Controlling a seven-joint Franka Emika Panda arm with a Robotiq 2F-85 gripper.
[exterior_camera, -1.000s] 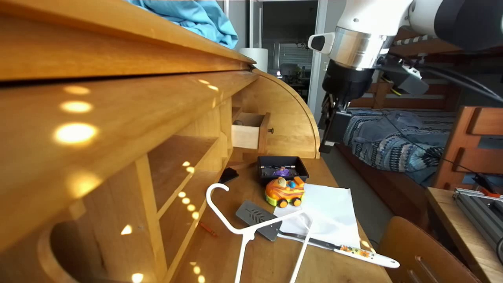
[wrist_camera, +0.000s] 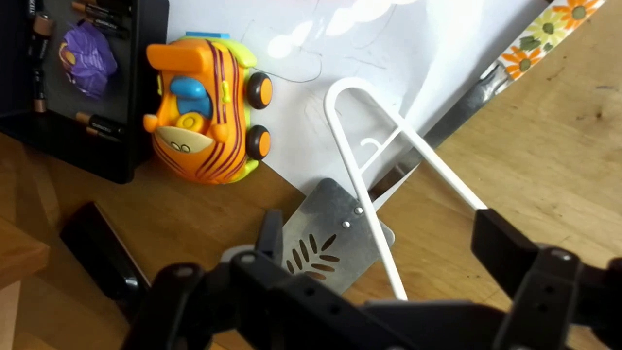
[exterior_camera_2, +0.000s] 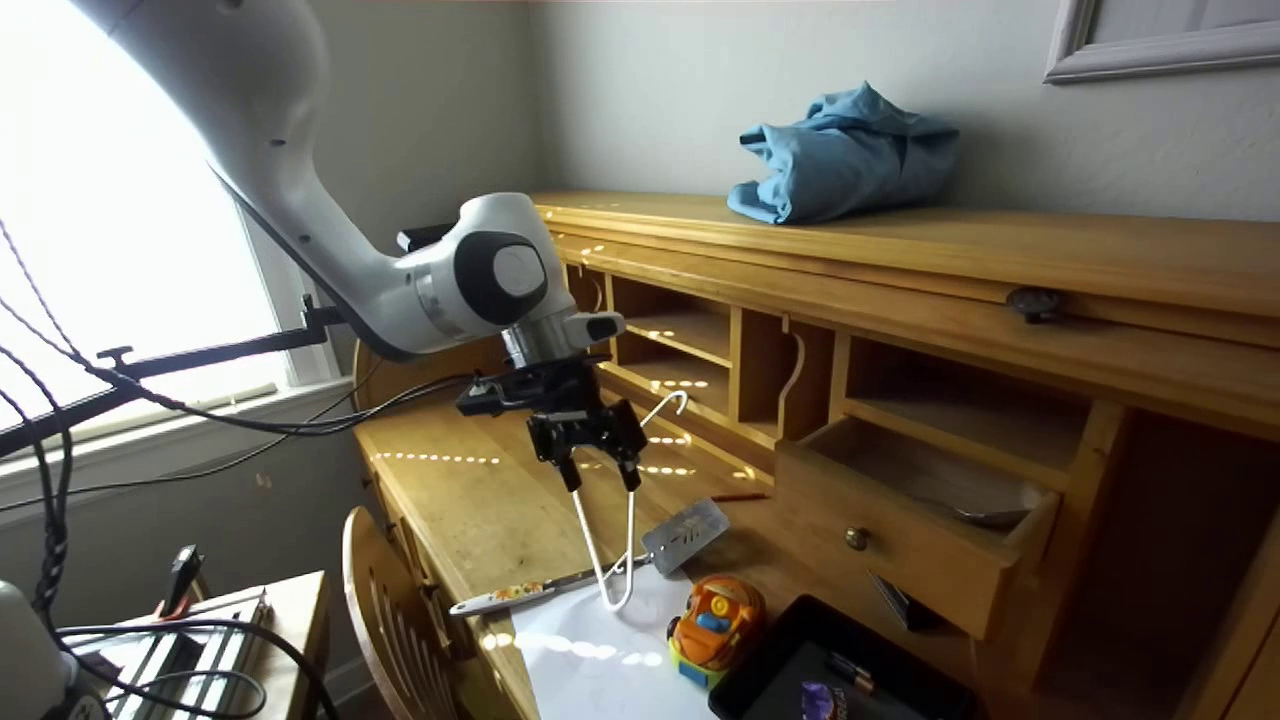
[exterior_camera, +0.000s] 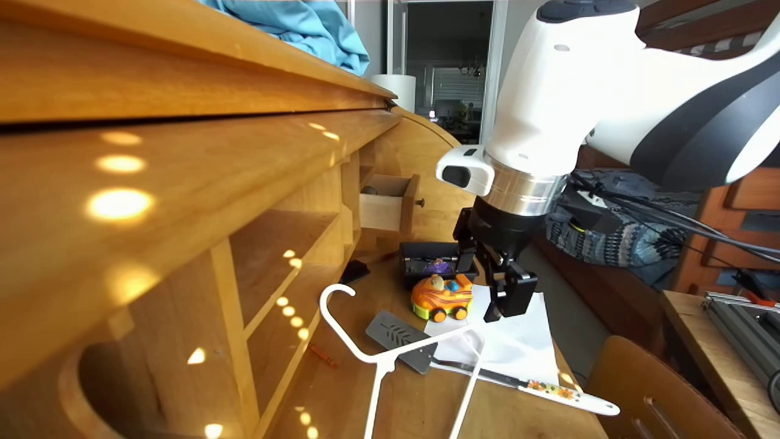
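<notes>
My gripper hangs open above the desk, with its fingers (wrist_camera: 502, 251) spread wide and nothing held. Beneath it a white plastic hanger (wrist_camera: 368, 207) passes through the gap in the wrist view, apparently lower than the fingertips. In exterior view 1 the hanger's hook (exterior_camera: 337, 292) points toward the shelves. Under the hanger lies a spatula with a metal blade (wrist_camera: 332, 245) and a flowered handle (wrist_camera: 545, 36). An orange striped toy car (wrist_camera: 201, 111) stands beside the black tray (wrist_camera: 137, 105), partly over a white paper sheet (wrist_camera: 291, 128).
The tray holds several batteries (wrist_camera: 40, 38) and a purple wrapped item (wrist_camera: 87, 58). An open drawer (exterior_camera_2: 924, 528) juts from the cubbies over the desk. Blue cloth (exterior_camera_2: 852, 156) lies on the top shelf. A chair (exterior_camera_2: 390, 612) stands at the front edge.
The arm has come down and toward the cubbies, bringing my gripper lower over the desk near the paper and toy car. The objects on the desk have stayed put.
</notes>
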